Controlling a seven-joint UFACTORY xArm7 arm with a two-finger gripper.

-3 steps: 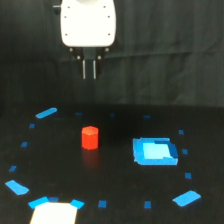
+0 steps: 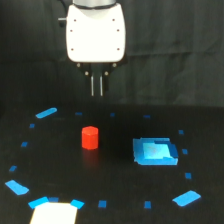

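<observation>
A small red block (image 2: 90,138) sits on the dark table, left of the middle. To its right rests a blue square tray or frame (image 2: 137,150) with a pale blue and white inside. My gripper (image 2: 97,88) hangs high above the table, slightly right of the red block and well clear of it. Its two thin fingers (image 2: 102,86) point down, with a narrow dark gap and nothing visible between them. Neither thing is touched by the gripper.
Small blue marks dot the black tabletop, and longer light-blue tape strips (image 2: 46,113) lie toward its edges. A pale object (image 2: 54,213) shows at the bottom left. Dark cloth hangs behind. Between block and tray the table is bare.
The gripper has come down and shifted slightly to the right. Both the red block and the blue tray lie where they were.
</observation>
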